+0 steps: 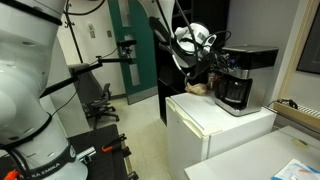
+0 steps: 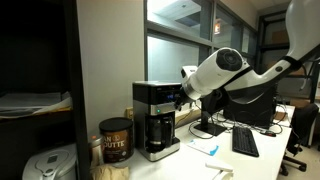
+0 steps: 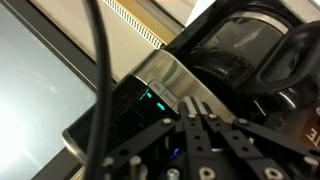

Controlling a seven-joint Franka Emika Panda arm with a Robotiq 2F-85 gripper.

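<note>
A black and silver coffee maker (image 1: 246, 78) stands on the white counter, its glass carafe (image 1: 236, 92) in place under the upper housing. My gripper (image 2: 182, 100) is close to the machine's front, near its control panel. Seen from the wrist, the panel (image 3: 150, 98) shows small green lit marks just beyond my gripper. The fingers are shut, and nothing shows between the fingers. The carafe's dark handle (image 3: 284, 62) lies off to the right there. Whether the fingertips touch the panel is hard to tell.
A brown canister (image 2: 117, 138) and a grey appliance (image 2: 50, 163) stand beside the coffee maker. Papers (image 2: 205, 146), a white box (image 2: 217, 165) and a keyboard (image 2: 243, 140) lie on the other side. The white counter (image 1: 205, 112) has bare room in front.
</note>
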